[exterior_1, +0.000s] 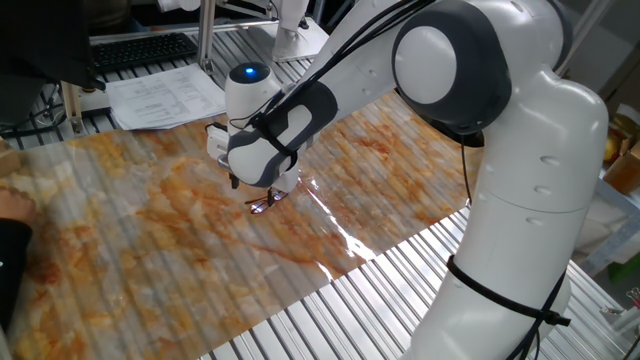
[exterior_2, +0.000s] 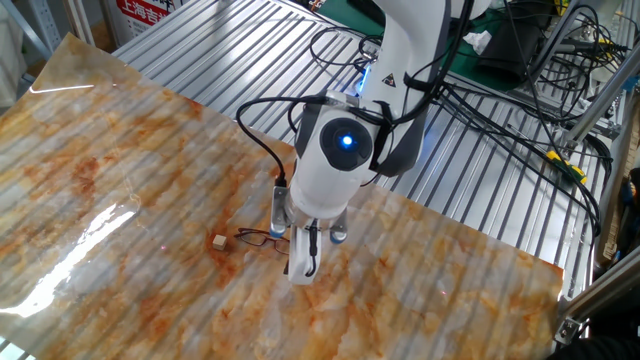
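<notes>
A pair of dark-framed glasses (exterior_1: 266, 205) lies on the marbled orange and white sheet. My gripper (exterior_1: 282, 186) is low, directly at the glasses, and hides their far part in exterior view 1. From above, in exterior view 2, the gripper (exterior_2: 301, 266) covers one side of the glasses (exterior_2: 262, 239), while the rest shows to its left. The fingertips show below the hand in exterior view 1, spread apart, with one right at the glasses. A small pale wooden cube (exterior_2: 219, 242) rests just left of the glasses.
Printed papers (exterior_1: 168, 97) and a black keyboard (exterior_1: 145, 51) lie beyond the sheet. Someone's hand (exterior_1: 16, 206) is at the sheet's left edge. Loose cables (exterior_2: 520, 160) run over the slatted metal table. Much of the marbled sheet (exterior_1: 130, 270) is bare.
</notes>
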